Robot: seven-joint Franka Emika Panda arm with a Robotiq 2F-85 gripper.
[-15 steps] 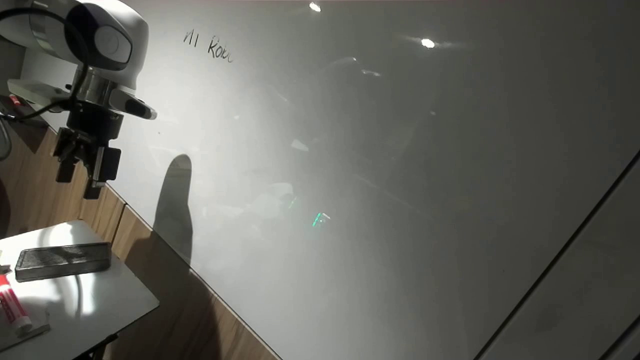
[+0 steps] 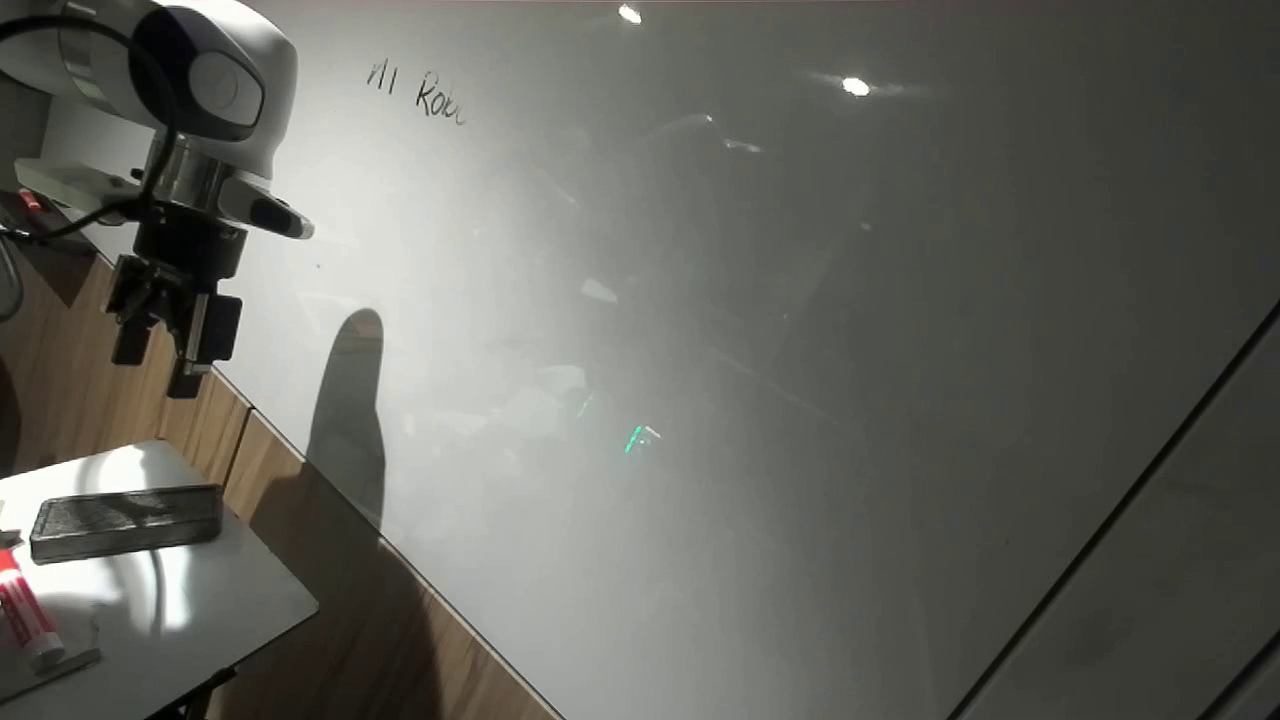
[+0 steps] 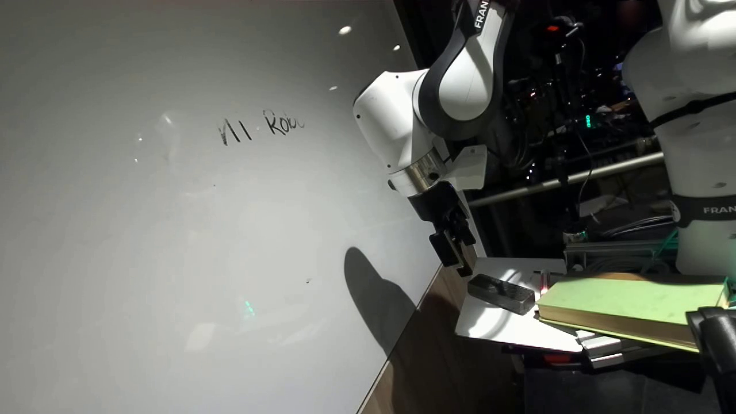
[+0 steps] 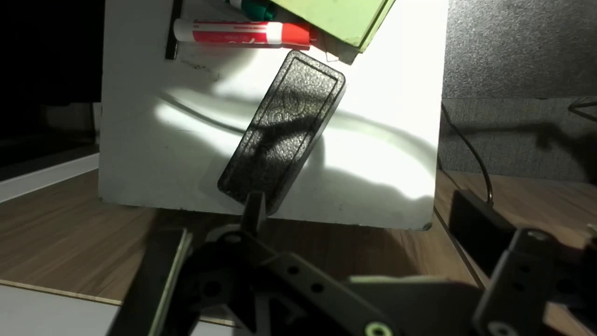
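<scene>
A black rectangular eraser (image 4: pixel 282 126) lies flat on a small white table (image 4: pixel 380 207), set at a slant in the wrist view. Above the table hangs my gripper (image 2: pixel 162 372), pointing down and apart from the eraser. Its fingers stand wide with nothing between them; one of its fingers (image 4: pixel 478 229) shows at the right of the wrist view. Exterior view 2 also shows the gripper (image 3: pixel 459 265) over the table's edge by the board. Black handwriting (image 3: pixel 262 125) marks the upper part of the large whiteboard (image 2: pixel 744 360).
Beside the eraser lies a red marker (image 4: pixel 240 33), with a green one (image 4: pixel 254 8) partly seen behind it. A thick light-green book (image 3: pixel 631 300) covers much of the table's other side. Wood panelling (image 2: pixel 276 480) runs below the whiteboard.
</scene>
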